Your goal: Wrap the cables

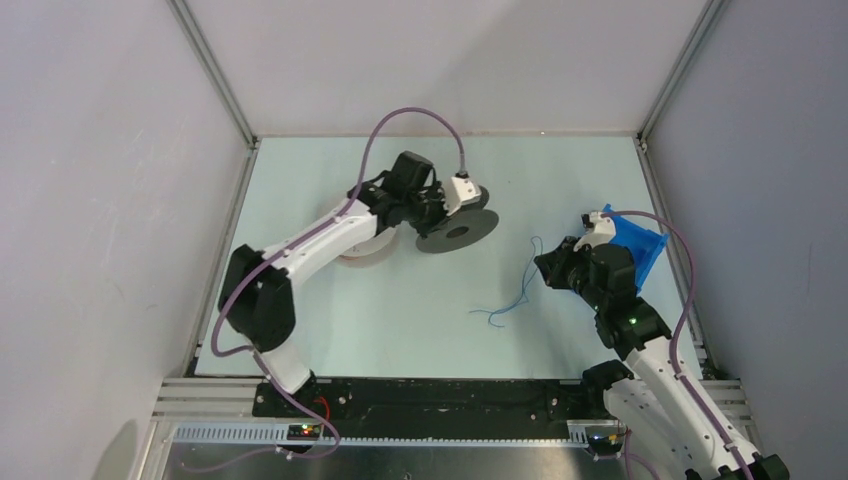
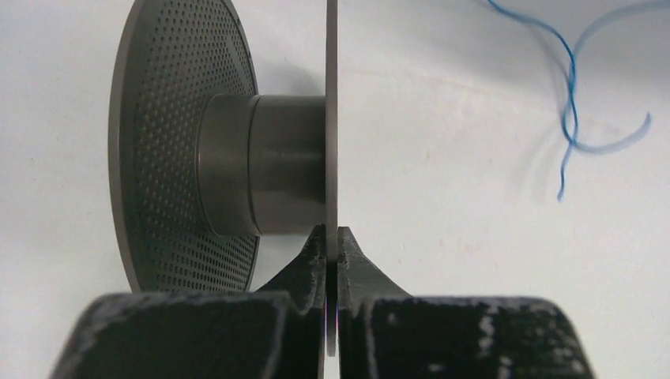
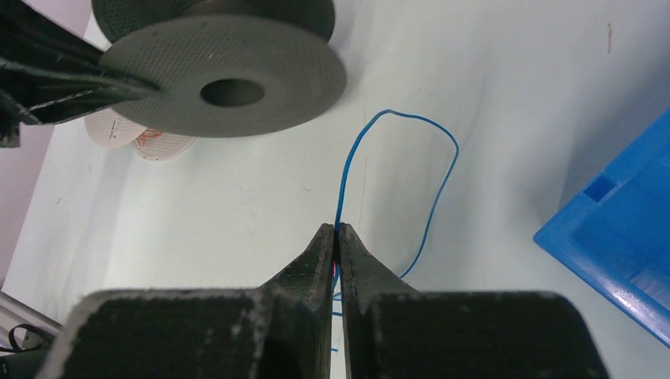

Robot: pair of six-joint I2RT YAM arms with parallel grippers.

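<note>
A dark grey spool (image 1: pixel 460 230) with perforated flanges hangs in my left gripper, which is shut on one flange's rim, the axle lying sideways in the left wrist view. My right gripper is at the right of the table, above a thin blue cable (image 1: pixel 523 294). Its fingertips are close together, with the cable held between them. The cable hangs in a loose loop with crossed ends above the table.
A blue bin (image 1: pixel 635 235) stands at the right, partly behind the right arm. Pale round discs (image 3: pixel 158 148) lie left of the spool, partly hidden by the left arm. The front middle of the table (image 1: pixel 400 330) is clear.
</note>
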